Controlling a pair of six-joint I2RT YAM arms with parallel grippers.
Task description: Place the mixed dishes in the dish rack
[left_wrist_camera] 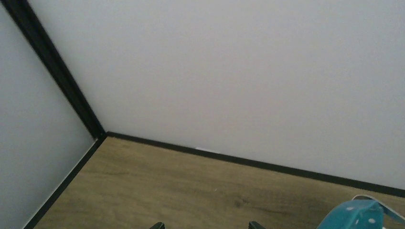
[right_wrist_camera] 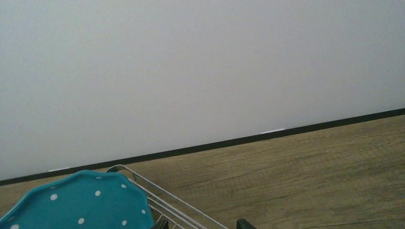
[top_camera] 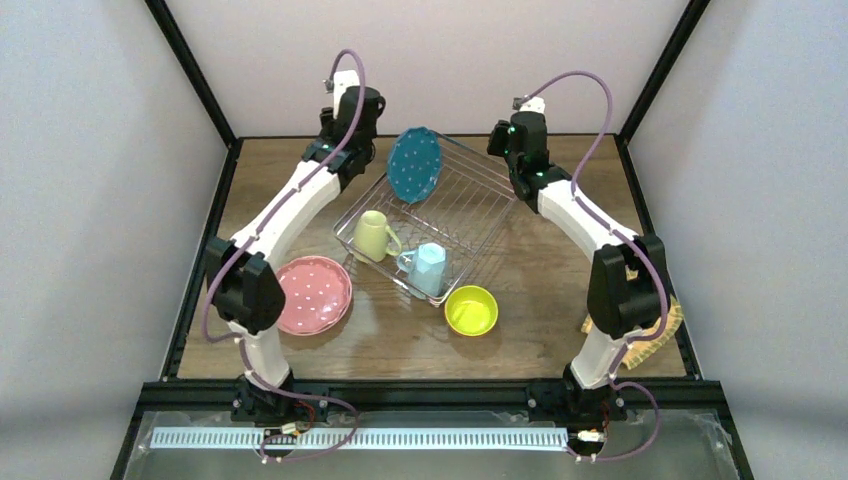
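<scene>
The wire dish rack stands mid-table. A blue dotted plate stands on edge at its back left; its rim shows in the left wrist view and more of it in the right wrist view. At the rack's front are a green mug and a light blue mug. A pink dotted plate lies on the table at left, partly behind the left arm. A yellow-green bowl sits before the rack. My left gripper is open and empty, left of the blue plate. Right of it, my right gripper is open and empty.
A yellow cloth lies at the right, partly under the right arm. Bare table shows at the far left and between the rack and the right arm. Walls close the back and sides.
</scene>
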